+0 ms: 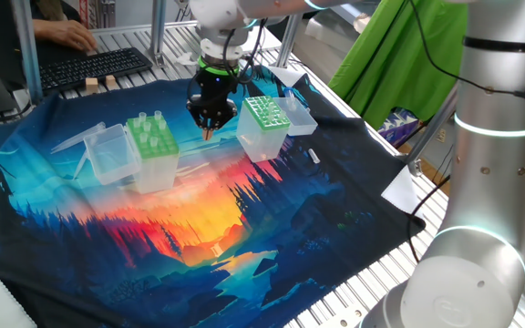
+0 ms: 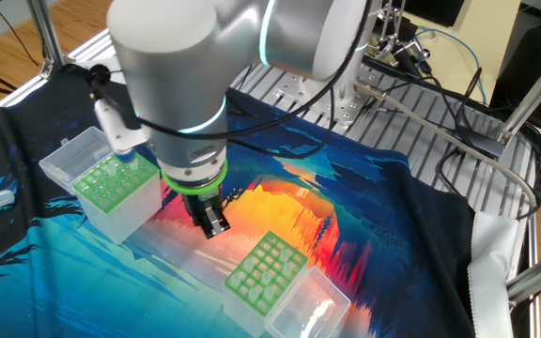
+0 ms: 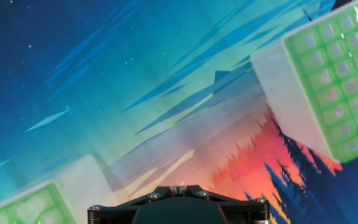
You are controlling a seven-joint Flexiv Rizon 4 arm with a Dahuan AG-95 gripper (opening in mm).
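Two clear tip boxes with green tops stand on the printed cloth. In exterior view 1, the left box has a few tips standing up from its top, and the right box has a top full of holes. Between them, nearer the right one, my gripper hangs above the cloth, pointing down. Its fingertips meet at the bottom of the wrist view, where the gripper is shut with nothing visible between. Parts of both green tops show there, at the right and lower left. Exterior view 2 shows the gripper apart from both boxes.
Open clear lids lie beside the boxes. Thin clear pieces lie at the far left. A small white piece rests right of the right box. The cloth's front half is clear. A hand is at the keyboard behind.
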